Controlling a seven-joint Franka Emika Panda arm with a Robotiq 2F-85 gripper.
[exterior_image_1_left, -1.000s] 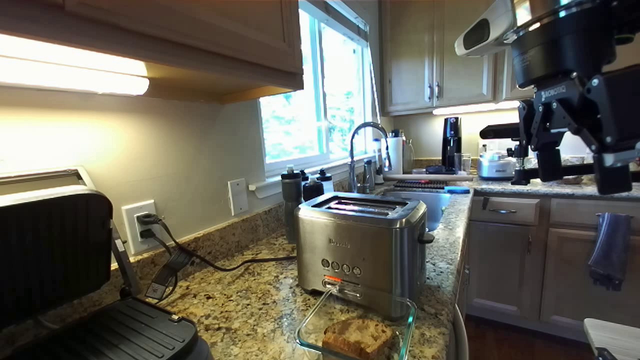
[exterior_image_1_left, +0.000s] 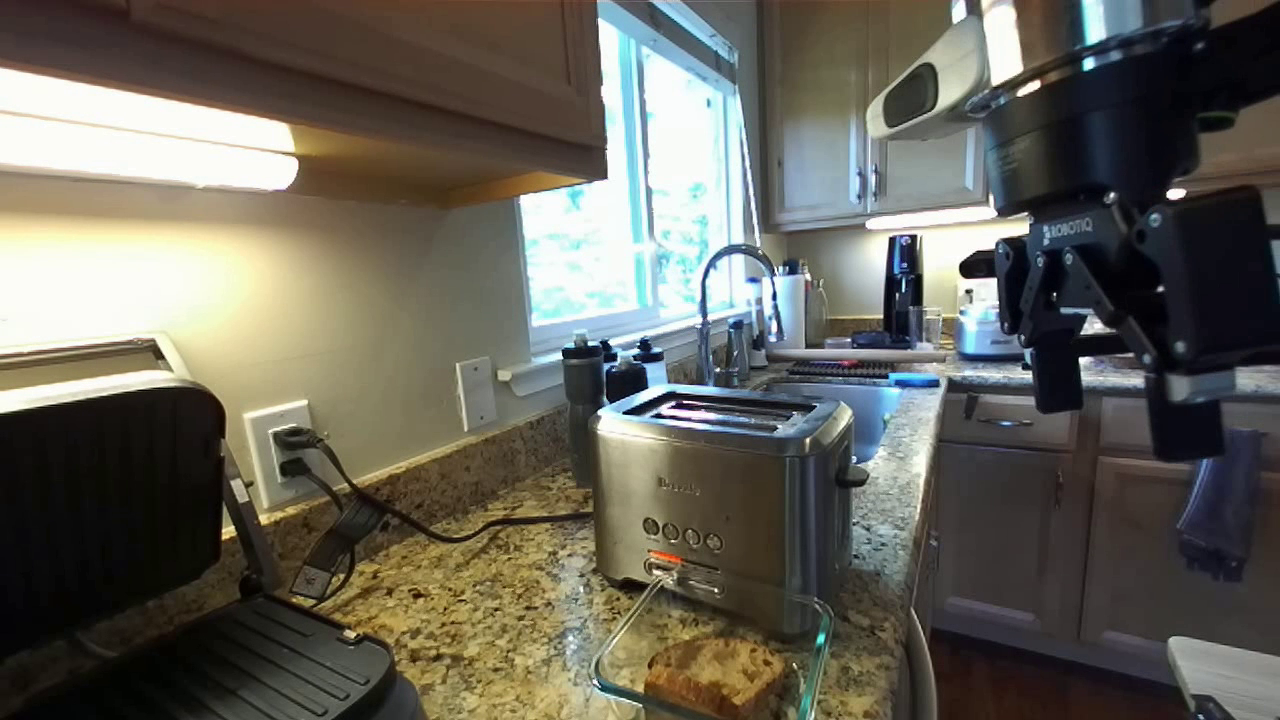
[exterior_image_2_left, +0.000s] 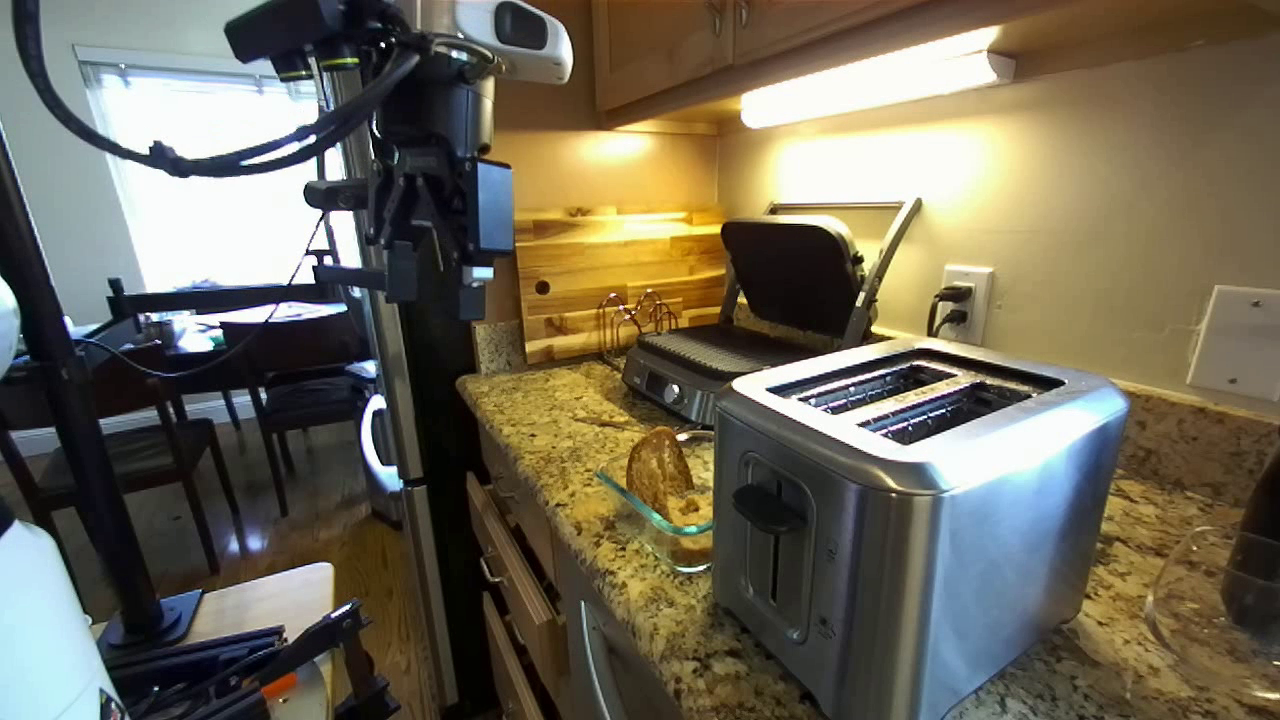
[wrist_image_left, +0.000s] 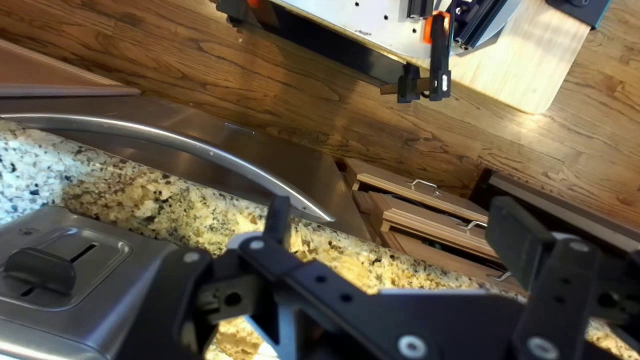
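Observation:
My gripper (exterior_image_1_left: 1122, 414) hangs in the air off the counter's edge, open, with nothing between its fingers. In the wrist view the fingers (wrist_image_left: 277, 223) stand wide apart. A slice of bread (exterior_image_1_left: 716, 674) leans in a clear glass dish (exterior_image_2_left: 624, 498) on the granite counter. Directly beside the dish is the steel two-slot toaster (exterior_image_1_left: 720, 504); both slots look empty in exterior view 2, and its lever (exterior_image_2_left: 768, 510) sits high. The gripper is well above the dish and apart from it. In the wrist view the dish is mostly hidden behind the gripper.
An opened grill press (exterior_image_2_left: 744, 324) stands on the counter beyond the dish. The toaster's cord (exterior_image_1_left: 504, 523) runs toward the wall outlet. Bottles (exterior_image_1_left: 584, 396) and the sink faucet (exterior_image_1_left: 738, 258) are behind the toaster. Open drawers (exterior_image_2_left: 516, 558) jut out below the counter.
My gripper has come lower and shifted left in exterior view 1, nearer the counter. The bread, dish and toaster have stayed in place.

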